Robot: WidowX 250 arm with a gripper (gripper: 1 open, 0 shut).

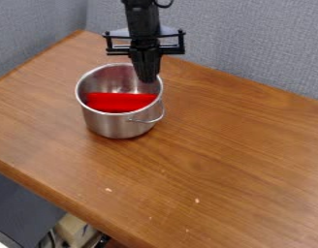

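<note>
A steel pot (120, 123) with a wire handle on its right side stands on the wooden table, left of centre. Inside it lies a red object (120, 103). My black gripper (147, 77) hangs over the back right of the pot's rim, shut, with nothing visible between its fingers.
The wooden table (227, 165) is clear to the right and in front of the pot. Grey padded walls (252, 48) border it behind and at the left. A dark gap with some hardware shows at the bottom left corner.
</note>
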